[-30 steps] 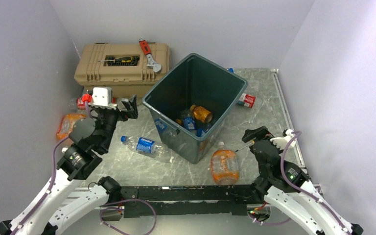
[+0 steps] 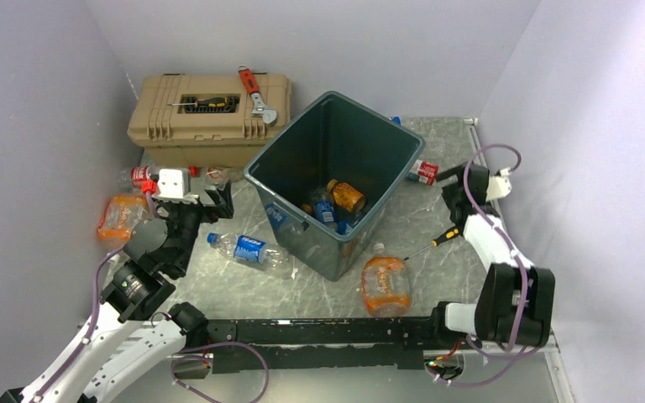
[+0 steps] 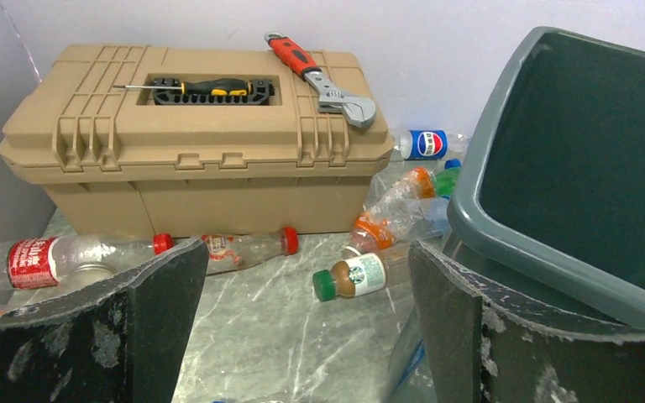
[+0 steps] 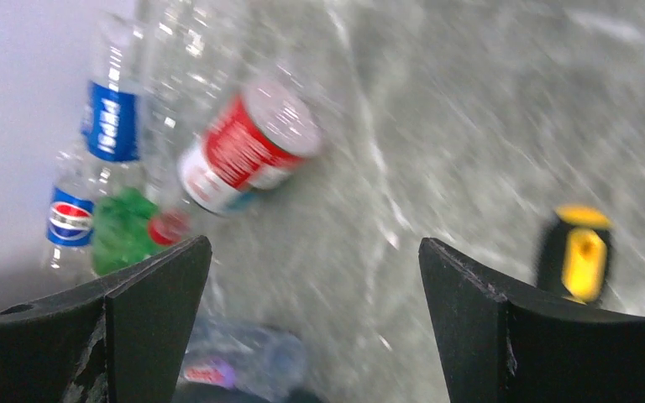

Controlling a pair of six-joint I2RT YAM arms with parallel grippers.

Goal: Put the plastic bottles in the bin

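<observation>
The green bin [image 2: 294, 134] holds several bottles at its bottom. My left gripper [image 2: 218, 201] stands open left of the bin, facing bottles by the tan case; a Starbucks bottle [image 3: 365, 274] and red-capped bottles [image 3: 243, 252] lie there. A water bottle [image 2: 248, 250] and an orange bottle [image 2: 385, 285] lie in front. My right gripper [image 2: 443, 182] is open right of the bin, near a red-labelled bottle [image 2: 422, 172]; the blurred right wrist view also shows a Pepsi bottle [image 4: 70, 220].
A tan case [image 2: 168, 126] at the back left carries a wrench [image 2: 260, 105] and screwdriver. Another screwdriver [image 2: 447, 236] lies right of the bin. Grey walls enclose the work surface. Some bare surface shows between bin and right arm.
My right arm has moved toward the back of the surface, uncovering the screwdriver. My left arm has shifted only slightly. The bin and bottles look unchanged.
</observation>
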